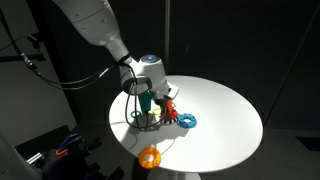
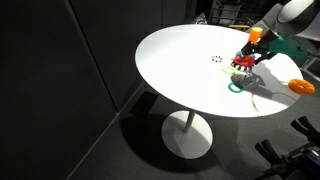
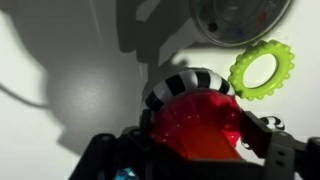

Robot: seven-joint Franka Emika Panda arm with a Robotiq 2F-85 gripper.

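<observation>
In the wrist view, an orange piece (image 3: 208, 143) lies between the dark fingers of my gripper. Right beneath it is a red piece (image 3: 190, 112) with a black-and-white striped edge. From the side, the orange piece (image 2: 255, 33) is directly above the red piece (image 2: 242, 61) on the white table, at my gripper. My gripper (image 1: 167, 99) points down over them in the other exterior view. The fingers are partly apart around the orange piece; whether the finger pads press on it cannot be made out.
A green toothed ring (image 3: 236, 75) and a round clear object (image 3: 240, 20) lie close by. A blue ring (image 1: 187, 120) is right of the pieces, and an orange ring (image 1: 150, 158) sits near the table's front edge. The table's right side (image 1: 230, 120) is clear.
</observation>
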